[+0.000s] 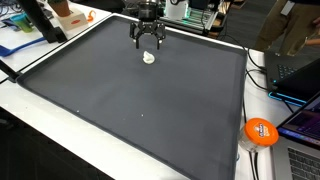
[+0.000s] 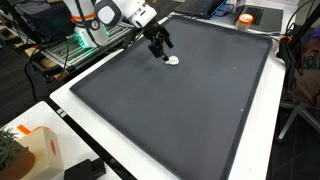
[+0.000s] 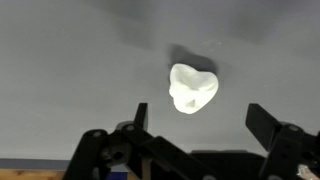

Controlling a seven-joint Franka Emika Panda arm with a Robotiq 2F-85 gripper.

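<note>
A small white, rounded object (image 1: 148, 58) with a heart-like outline in the wrist view lies on the dark grey board (image 1: 130, 105), close to the robot's side of it. My gripper (image 1: 148, 42) is open above the board, its two black fingers spread wide. From the wrist view, the white object (image 3: 192, 88) sits beyond the line of the fingertips, roughly centred across the gap, with nothing between the fingers. In the second exterior view the gripper (image 2: 162, 47) stands just beside the white object (image 2: 172, 60), not touching it as far as shows.
Bare board spreads widely around the object. An orange-lidded container (image 1: 261, 132) stands off the board at the right, near a laptop (image 1: 300, 155). Cups and cables crowd the far left corner. A potted cactus (image 2: 12, 152) stands at the second view's lower left.
</note>
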